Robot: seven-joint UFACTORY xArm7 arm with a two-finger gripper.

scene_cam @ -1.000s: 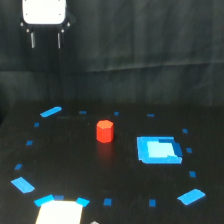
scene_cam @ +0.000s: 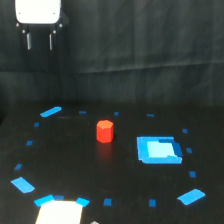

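Note:
A small red block (scene_cam: 105, 131) with a faceted outline stands upright on the black table, a little left of the middle of the view. To its right and nearer lies a white square (scene_cam: 160, 150) bordered by a blue frame (scene_cam: 144, 150). High in the upper left hangs my gripper (scene_cam: 40, 42), with its two thin fingers pointing down and apart. It is open, nothing shows between the fingers, and it is well away from both the block and the square.
Blue tape pieces mark the table, including strips at the back left (scene_cam: 51, 112), front left (scene_cam: 22, 185) and front right (scene_cam: 191, 197). A bright white shape (scene_cam: 60, 213) fills part of the bottom edge. Dark curtain hangs behind; the tabletop is otherwise clear.
My gripper has shifted slightly to the left at about the same height. The red block and the blue-framed square have stayed put.

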